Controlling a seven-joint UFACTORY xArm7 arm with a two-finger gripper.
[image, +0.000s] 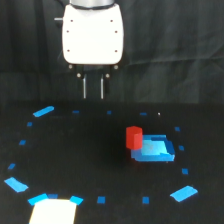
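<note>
My gripper (93, 96) hangs high above the left-centre of the dark table, pointing down, with its two thin fingers apart. Only background shows between them. Well below and to the right, a red block (133, 138) stands upright at the left side of a shallow blue tray (168, 158). The block hides part of the tray's left side, and I cannot tell whether it rests inside, on the rim or just in front.
Blue tape marks, among them a strip (43, 111) at the back left and another (184, 193) at the front right, dot the dark table (95, 160). A pale square thing (53, 212) sits at the front left edge. The table's middle is clear.
</note>
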